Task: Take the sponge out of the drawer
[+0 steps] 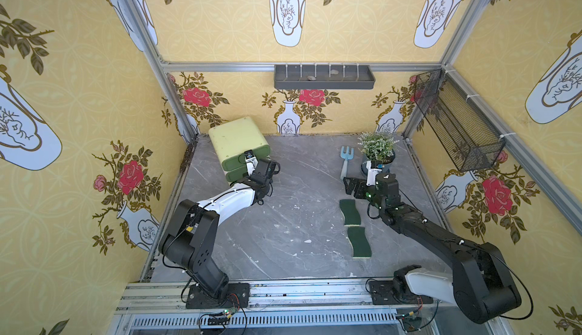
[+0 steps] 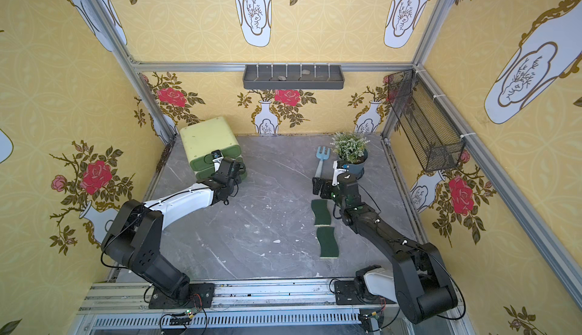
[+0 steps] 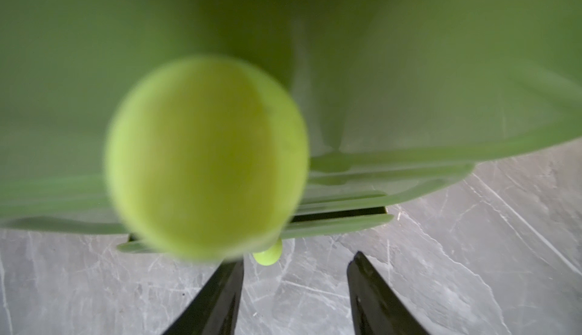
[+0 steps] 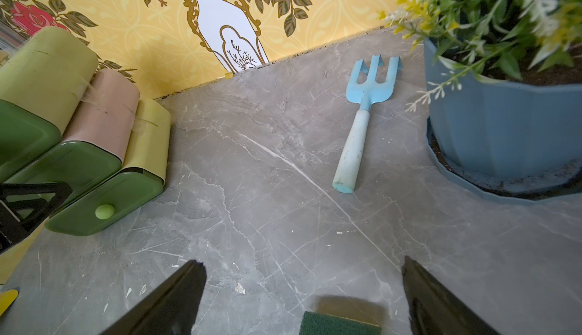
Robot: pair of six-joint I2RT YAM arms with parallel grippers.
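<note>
The stacked green-fronted drawers [image 1: 239, 135] stand at the back left. My left gripper is at their front, fingers apart with nothing between them; a large yellow-green knob [image 3: 206, 153] fills much of its wrist view, with a smaller knob [image 3: 267, 255] lower down. The drawer fronts in the right wrist view look shut; the inside is hidden. My right gripper stands open above the table at the right. Two green sponges, the rear [image 1: 350, 212] and the front [image 1: 359, 241], lie on the table below it.
A blue hand fork [image 4: 351, 147] and a potted plant [image 4: 497, 122] stand or lie at the back right. A wire basket [image 1: 460, 122] and grey rack [image 1: 324, 80] hang on the walls. The table's middle [image 1: 297, 201] is clear.
</note>
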